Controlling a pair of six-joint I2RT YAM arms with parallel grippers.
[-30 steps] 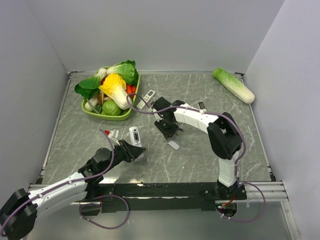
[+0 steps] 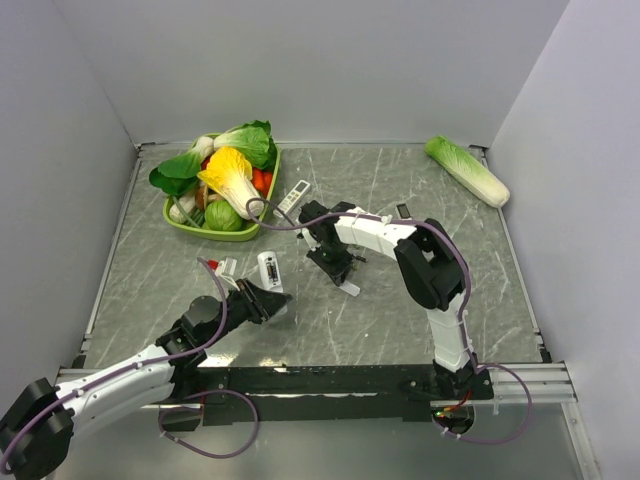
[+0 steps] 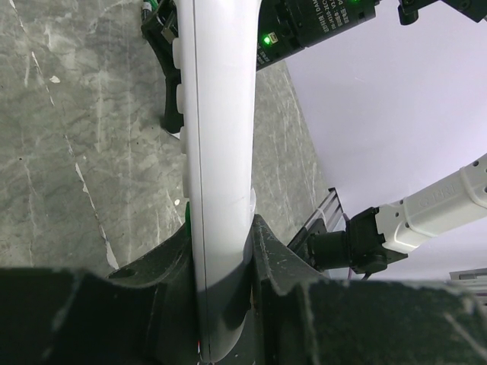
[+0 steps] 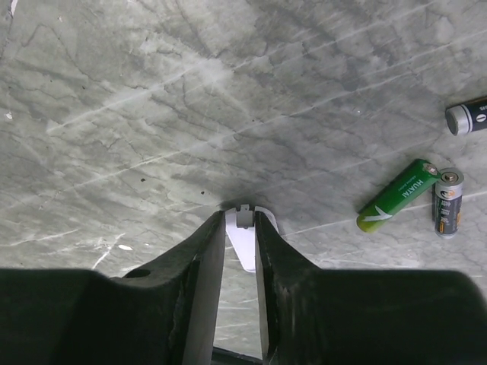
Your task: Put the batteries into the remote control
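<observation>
My left gripper (image 2: 277, 298) is shut on the lower end of a white remote (image 2: 268, 262), held up off the table with its dark battery compartment facing the top camera. Its white side (image 3: 221, 152) fills the middle of the left wrist view. In the right wrist view, my right gripper is low over the white battery cover (image 4: 243, 247), fingers part open. A small grey piece, probably the cover's tab, shows between the fingertips; contact cannot be made out. To the right lie a green battery (image 4: 397, 196), a grey battery (image 4: 449, 204) and a black battery (image 4: 468, 116).
A green basket of vegetables (image 2: 225, 235) stands at the back left, a second remote (image 2: 294, 198) beside it. A cabbage (image 2: 468, 170) lies at the back right, a small dark object (image 2: 403, 211) nearer the middle. The front right table is bare.
My right arm has lowered its gripper, bringing its fingertips down at the far end of the white cover. The left arm and its remote have stayed put.
</observation>
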